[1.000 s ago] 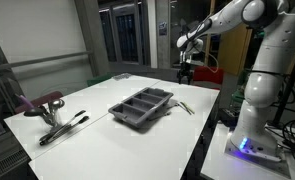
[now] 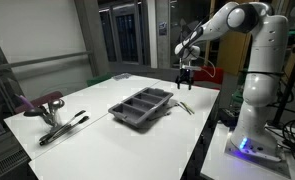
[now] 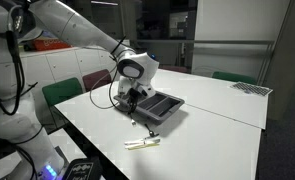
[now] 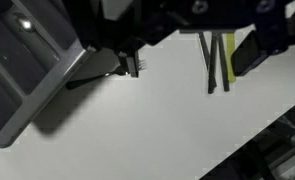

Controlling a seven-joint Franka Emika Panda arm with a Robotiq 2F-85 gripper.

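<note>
My gripper stands open above the table, nothing between its fingers, in the wrist view. Below the gap lie several thin utensils (image 4: 212, 68), one of them yellow (image 4: 230, 52). A dark-handled fork (image 4: 95, 77) lies partly under the left finger, close to the grey tray (image 4: 49, 84). A spoon (image 4: 25, 23) rests inside that tray. Seen from exterior view 1, the gripper (image 2: 178, 82) hovers behind the loose utensils (image 2: 186, 107), to the right of the tray (image 2: 132, 120). In exterior view 2 the utensils (image 3: 142, 145) lie in front of the tray (image 3: 177, 112).
At the left end of the white table (image 2: 97, 155) stands a utensil holder (image 2: 54, 108), with long dark-handled tools (image 2: 65, 130) beside it. The table's front part is bare. A black box (image 3: 82, 169) sits near the arm's base.
Compared with one second ago, the arm has reached forward and my gripper is a little lower and further left in exterior view 1. The tray and utensils have not moved.
</note>
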